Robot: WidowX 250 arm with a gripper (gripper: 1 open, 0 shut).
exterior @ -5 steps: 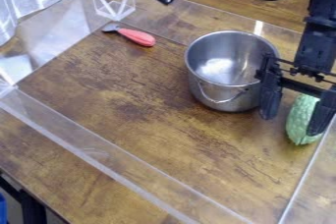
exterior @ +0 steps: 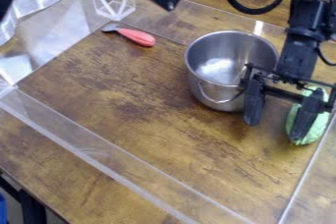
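My black gripper (exterior: pixel 278 112) reaches down at the right, its two fingers apart, one beside the steel pot's right side and the other in front of a green cabbage-like vegetable (exterior: pixel 309 128). The steel pot (exterior: pixel 217 66) stands upright with its bail handle down. Whether anything is between the fingers is hard to tell, but the vegetable appears to lie behind the right finger.
A red-handled utensil (exterior: pixel 136 36) lies at the back left. Clear plastic walls edge the wooden board (exterior: pixel 118 110), whose middle and front left are bare.
The gripper has moved a little left and down toward the pot. The pot and vegetable look about the same.
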